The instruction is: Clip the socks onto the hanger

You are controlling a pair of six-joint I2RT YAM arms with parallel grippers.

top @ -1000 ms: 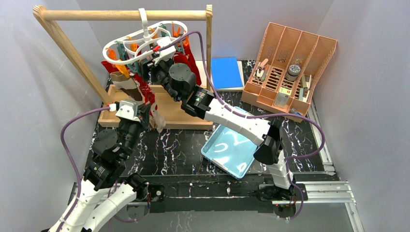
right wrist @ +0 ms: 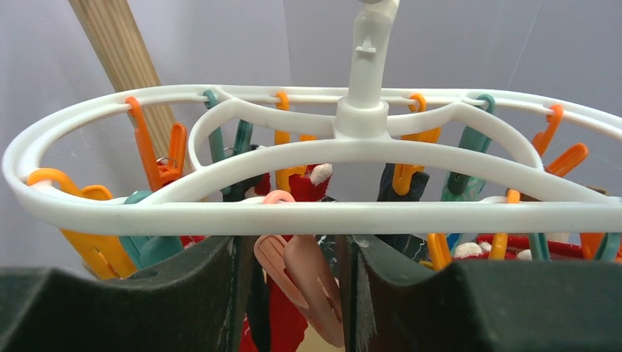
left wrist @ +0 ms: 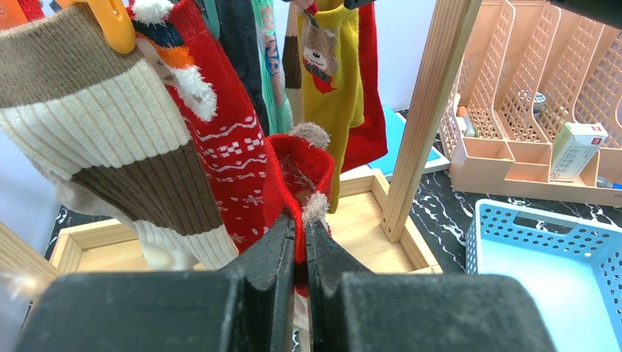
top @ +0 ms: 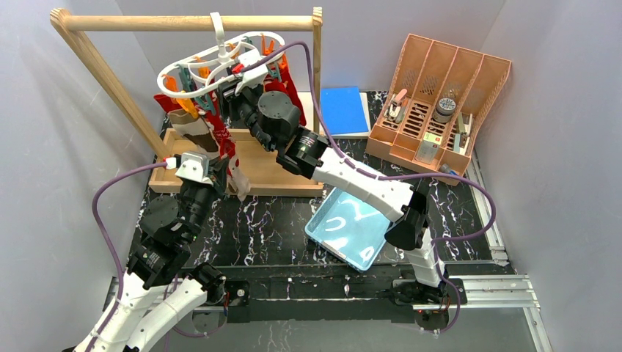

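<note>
From the wooden bar hangs the white oval hanger (top: 163,82), with coloured clips and several socks along it. My left gripper is shut on a red sock (left wrist: 299,165) with a fluffy whitish trim; a thin fold of it passes between the fingertips, below the other socks. At the hanger's near rim (right wrist: 411,218), a pink clip (right wrist: 312,282) dangles between the fingers of my right gripper. Those fingers stand part open, one on each side of the clip; whether they press on it is unclear. The clip's lower end is partly hidden.
Clipped socks, including a brown-and-cream one (left wrist: 139,132) and a yellow one (left wrist: 330,81), crowd the space around my left gripper. The wooden frame's post (left wrist: 429,110) stands to their right. A blue basket (top: 352,227) and a pink organizer (top: 440,95) lie farther right.
The hanger and its socks have swayed very slightly. Both arms look almost still in the top view; the right fingers' motion cannot be made out there.
</note>
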